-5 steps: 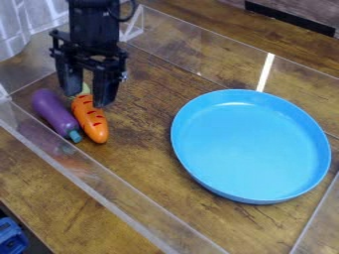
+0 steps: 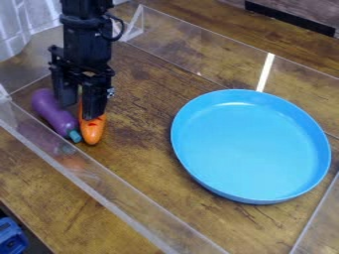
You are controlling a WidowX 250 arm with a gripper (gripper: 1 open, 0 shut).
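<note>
My black gripper (image 2: 79, 94) is low over the orange carrot (image 2: 91, 128), its fingers around or just above the carrot's upper part; I cannot tell whether they hold it. A purple eggplant-like toy (image 2: 54, 113) lies just left of the carrot on the wooden surface. The carrot's top end is hidden behind the gripper.
A large blue plate (image 2: 251, 144) fills the right side of the clear-walled wooden area. The wood below and between the toys and plate is bare. A blue object (image 2: 8, 238) sits at the lower left corner, outside the clear wall.
My gripper has come down and slightly left onto the upper part of the carrot, hiding more of it. The plate and eggplant are unmoved.
</note>
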